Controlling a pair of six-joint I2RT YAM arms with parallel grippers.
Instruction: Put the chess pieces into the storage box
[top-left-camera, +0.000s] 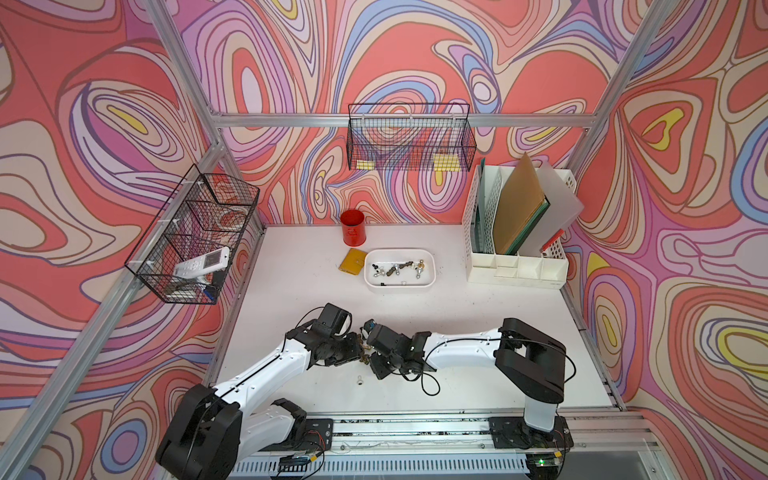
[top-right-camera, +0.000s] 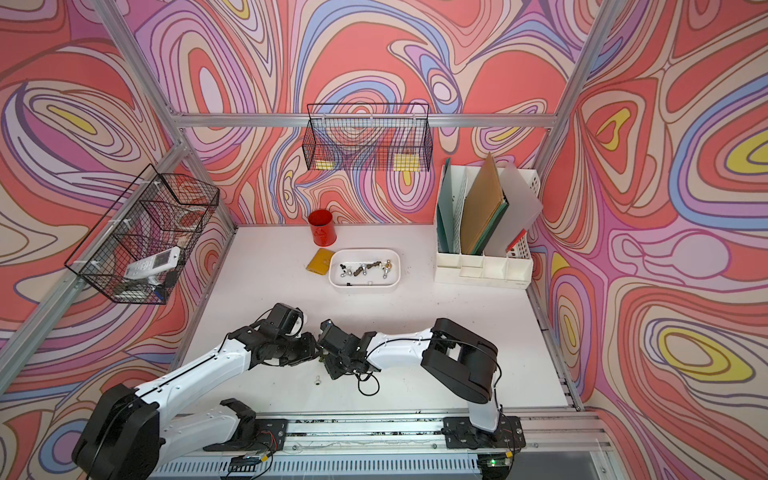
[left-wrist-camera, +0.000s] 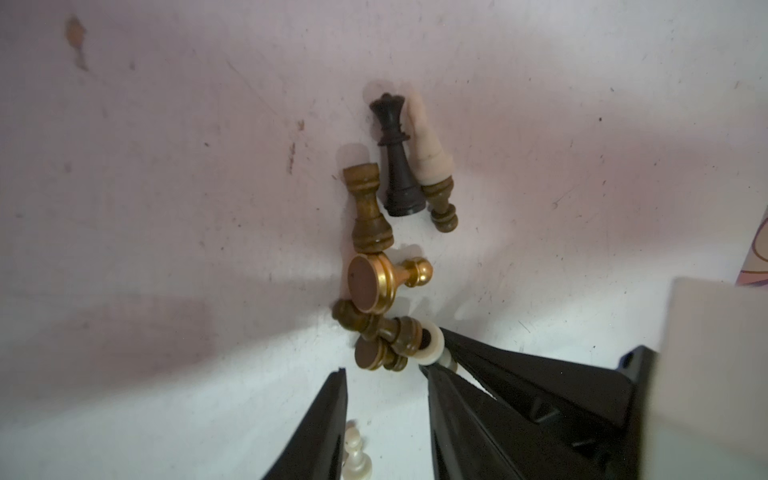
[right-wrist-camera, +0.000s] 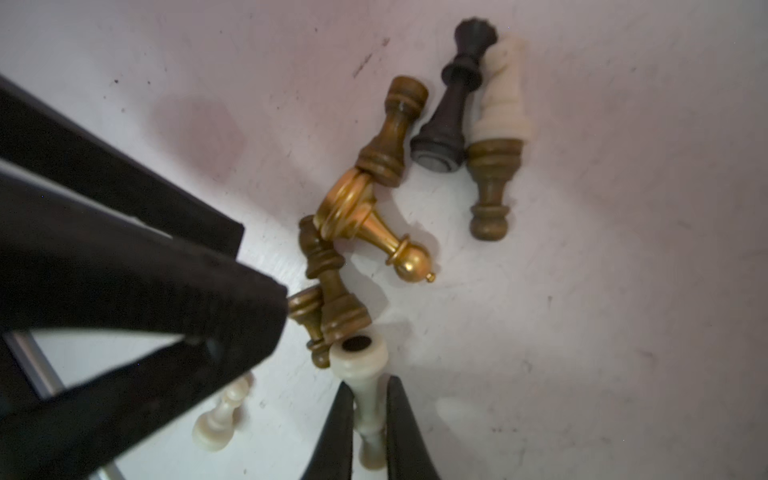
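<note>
My right gripper is shut on a white chess piece (right-wrist-camera: 360, 360), its hollow base turned toward a brown piece (right-wrist-camera: 334, 296). In the left wrist view my left gripper stands open, its fingertips just short of the brown pieces. A gold pawn-like piece (right-wrist-camera: 368, 220), a brown rook (right-wrist-camera: 392, 132), a black queen (right-wrist-camera: 452, 108) and a white piece (right-wrist-camera: 500, 96) lie on the table, with a brown pawn (right-wrist-camera: 489, 196) against the white one. One small white pawn (right-wrist-camera: 220, 416) lies apart. The white storage box (top-left-camera: 400, 288) holds several pieces.
A red cup (top-left-camera: 353, 232) and a yellow item (top-left-camera: 352, 261) sit left of the box. A white file holder (top-left-camera: 516, 272) stands at the back right. Both grippers are very close together over the pieces. Table between them and the box is clear.
</note>
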